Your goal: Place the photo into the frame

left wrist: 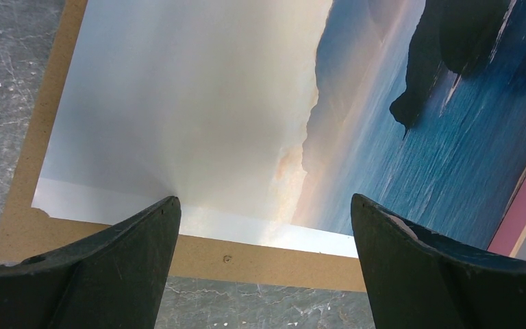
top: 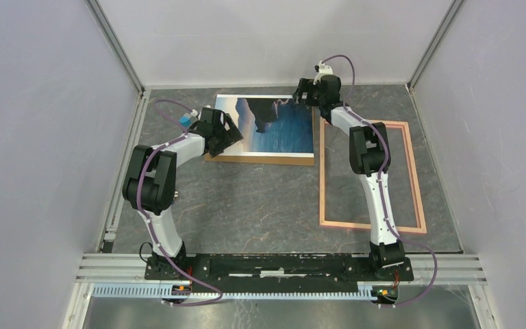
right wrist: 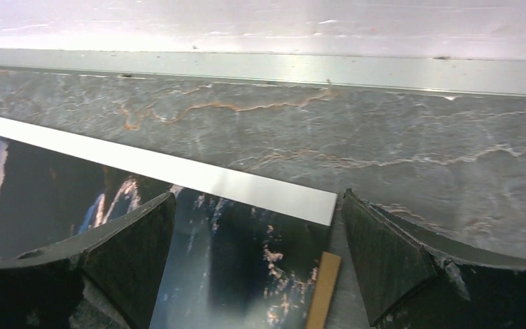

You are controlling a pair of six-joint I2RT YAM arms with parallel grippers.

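The photo [top: 274, 127], a sea picture with white borders, lies on a brown backing board [top: 267, 160] at the back of the table. Along the front and part of the right side the board shows beyond the photo. My left gripper is open over the photo's front left part, its fingers apart with nothing gripped. At the photo's far right corner, my right gripper stands open; the white-bordered corner [right wrist: 315, 203] shows between its fingers. The wooden frame [top: 416, 185] lies empty on the right, partly under the right arm.
A small blue object [top: 186, 120] sits left of the photo, beside the left gripper. White walls [top: 277, 41] rise close behind the photo and at both sides. Bare grey tabletop [top: 260, 212] lies in front of the photo.
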